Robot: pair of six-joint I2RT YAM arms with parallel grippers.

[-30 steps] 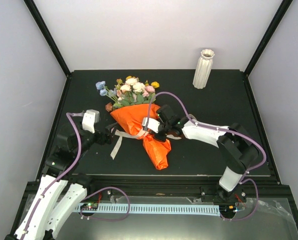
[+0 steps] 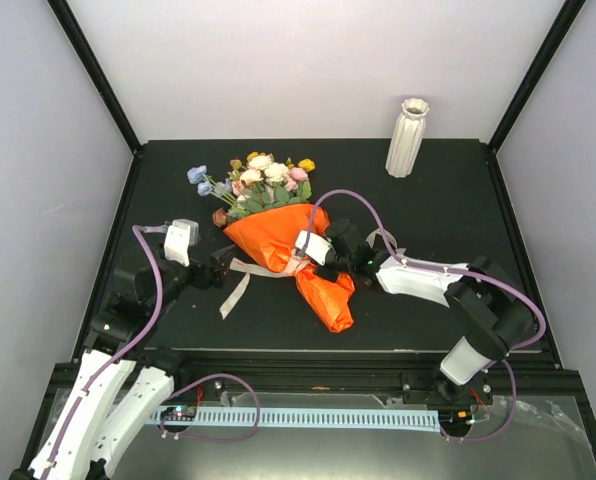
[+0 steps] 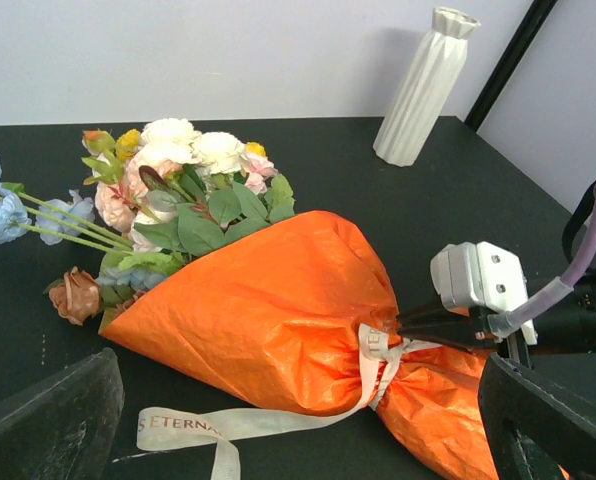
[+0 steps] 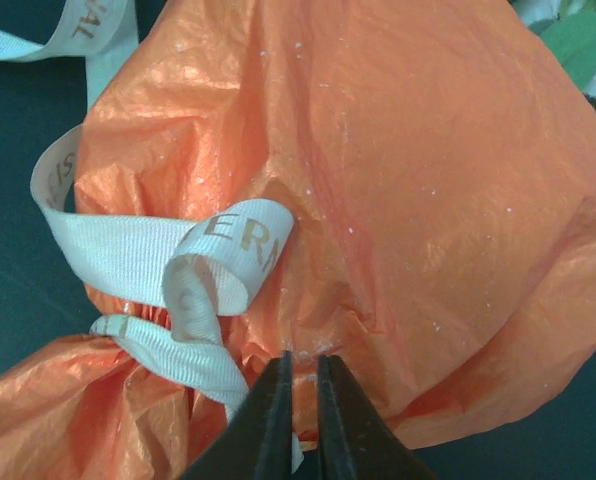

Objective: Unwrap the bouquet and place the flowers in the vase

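Wrapped in orange paper (image 2: pixel 278 235), the bouquet lies on the black table with its flowers (image 3: pixel 193 185) toward the back left. A white ribbon (image 4: pixel 193 370) circles the narrow waist of the paper, with a curled loop above it and a loose tail (image 2: pixel 235 297) at the left. My right gripper is at that waist, its fingertips a narrow gap apart beside the ribbon; orange paper shows between them. Left of the bouquet, my left gripper (image 2: pixel 221 268) is wide open and empty. A white ribbed vase (image 2: pixel 407 138) stands at the back right.
Bare table (image 2: pixel 453 205) lies between the bouquet and the right wall. Pale walls enclose the back and both sides. A purple cable (image 2: pixel 433 262) runs along the right arm, and another (image 2: pixel 148 300) along the left arm.
The bouquet's wrapped lower end has swung right, and its flowers have edged left. The left arm has stayed still.
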